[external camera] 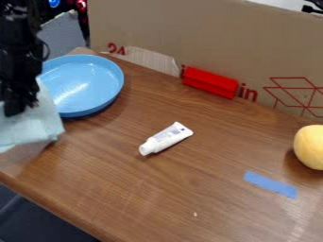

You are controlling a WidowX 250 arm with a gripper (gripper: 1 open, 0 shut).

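My black gripper [18,95] is at the left edge, partly out of frame, over a pale cloth [30,127] beside the blue plate [89,83]. The cloth drapes below the dark fingers at the table's left edge; whether it is pinched between them is hidden. A white tube [165,138] lies on the middle of the wooden table [177,189].
A red block [210,83] lies before a cardboard wall [214,38]. A yellow round object [308,146] sits at the right edge, with blue tape [270,184] nearby. The front and centre-right of the table are mostly clear.
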